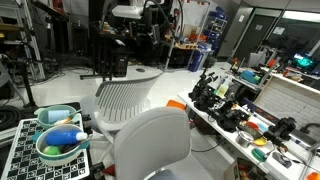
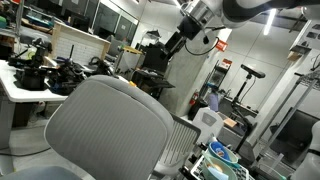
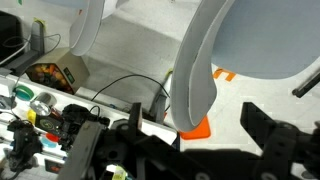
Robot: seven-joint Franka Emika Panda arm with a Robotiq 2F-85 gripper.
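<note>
In the wrist view my gripper is open, its two dark fingers well apart and nothing held between them. Behind that gap a grey chair [image 3: 192,85] is seen from above. In the second exterior view the dark gripper [image 2: 155,58] hangs from the white arm, high above the chairs and apart from them. At the left of the first exterior view, a pale green bowl [image 1: 42,153] contains a blue item [image 1: 62,136] and other coloured things. Another bowl [image 1: 45,115] stands behind it. These bowls [image 2: 218,160] are at the lower right in the second exterior view.
Two grey chair backs [image 1: 155,145] [image 1: 128,98] stand beside the bowls. A long white table [image 1: 285,105] crowded with tools and dark equipment runs along the right. An orange piece [image 3: 200,129] lies on the floor, and a cardboard box [image 3: 48,75] sits near the table.
</note>
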